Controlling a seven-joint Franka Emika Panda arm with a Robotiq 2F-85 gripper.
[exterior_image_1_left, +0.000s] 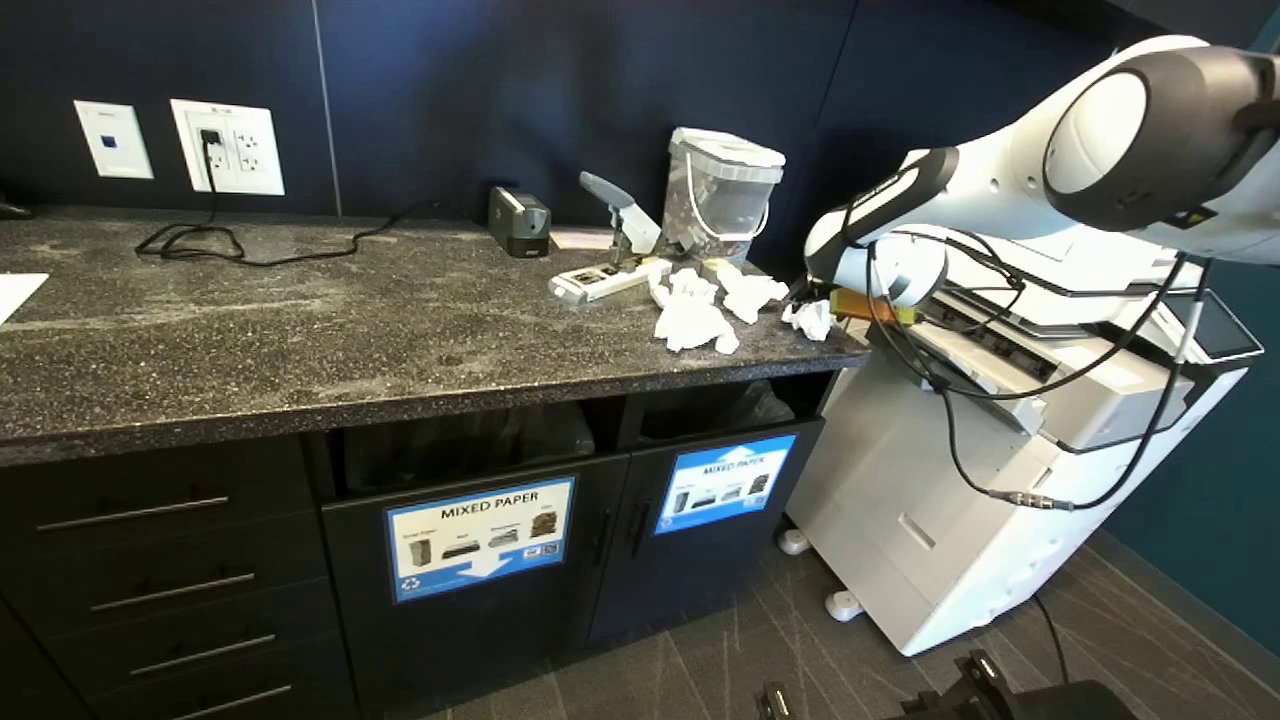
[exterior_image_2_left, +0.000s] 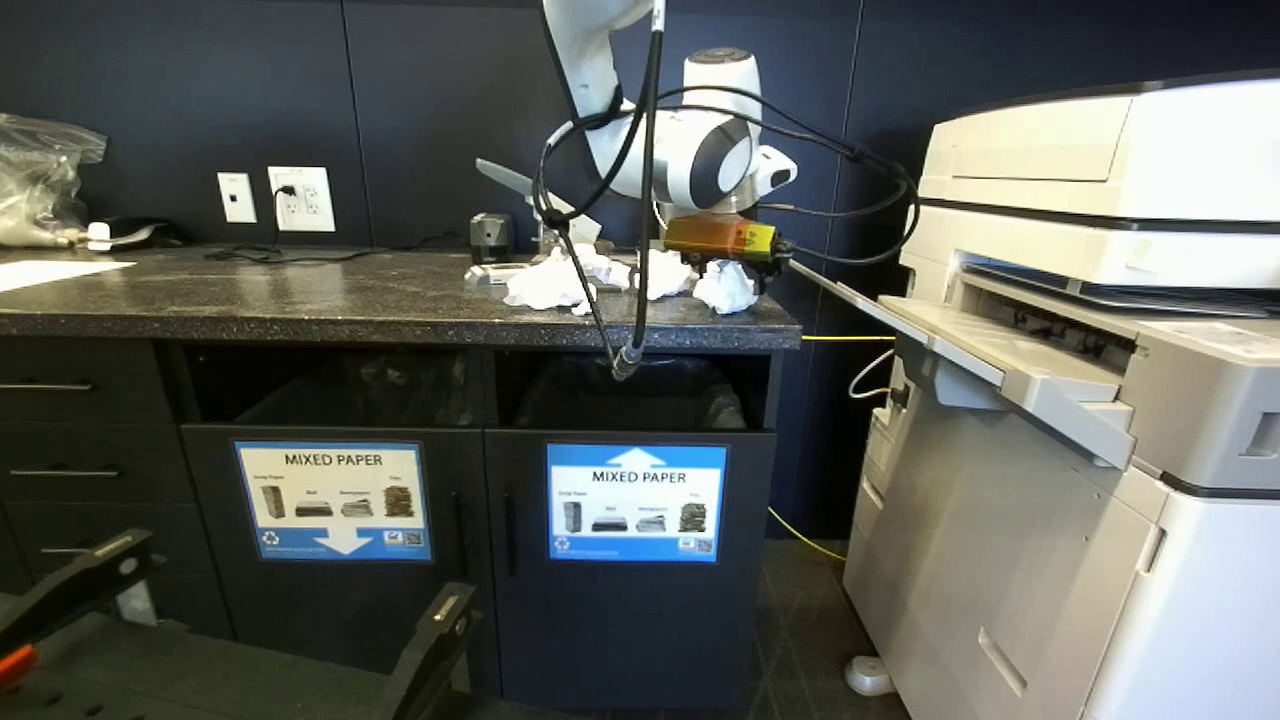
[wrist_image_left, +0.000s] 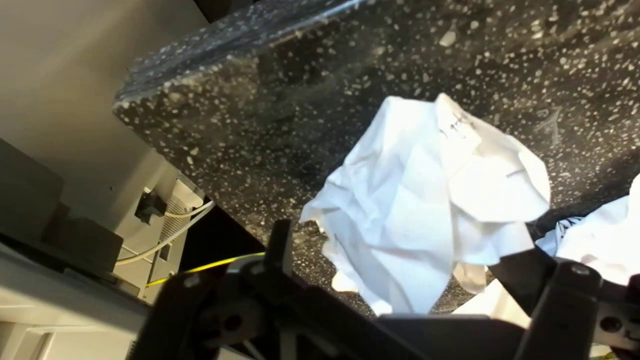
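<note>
In the wrist view my gripper is open, one dark finger (wrist_image_left: 279, 249) left of a crumpled white paper ball (wrist_image_left: 414, 198) and the other to its right. The ball sits on the speckled dark counter near its right-hand corner; whether a finger touches it, I cannot tell. In exterior view 1 this ball (exterior_image_1_left: 811, 319) shows just in front of the gripper, whose fingertips are largely hidden there. More crumpled papers (exterior_image_1_left: 693, 318) lie to the ball's left on the counter (exterior_image_1_left: 360, 318).
Behind the papers stand a lidded clear bucket (exterior_image_1_left: 720, 192), a stapler (exterior_image_1_left: 618, 234) and a black pencil sharpener (exterior_image_1_left: 519, 223). A printer (exterior_image_2_left: 1032, 360) stands close on the right. Below the counter are two open-topped bins with mixed-paper signs (exterior_image_1_left: 482, 538). The counter's left is mostly clear.
</note>
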